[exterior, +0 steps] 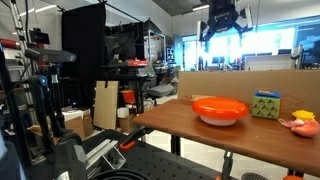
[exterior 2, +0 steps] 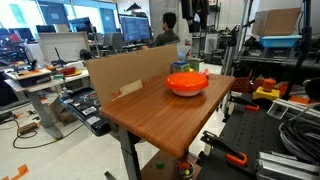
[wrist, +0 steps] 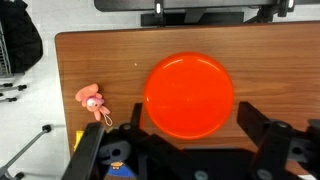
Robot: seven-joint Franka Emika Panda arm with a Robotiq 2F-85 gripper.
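A round orange-red lid or shallow dish [wrist: 188, 95] lies on the wooden table, with a whitish bowl-like base [exterior: 220, 121] showing under its rim from the side. High over the table hangs my gripper [exterior: 224, 32], well clear of everything below. Its two dark fingers [wrist: 252, 120] stand wide apart near the bottom of the wrist view, and only empty air shows between them. The gripper is open. What the orange cover may hide cannot be seen.
A pink soft toy [wrist: 93, 103] lies near the table's edge, with a yellow item [exterior: 305, 115] by it. Behind the orange piece stands a blue-and-green block-like object [exterior: 265, 106]. A tan board [exterior 2: 120, 80] borders the table [exterior 2: 165, 118], whose near part is bare.
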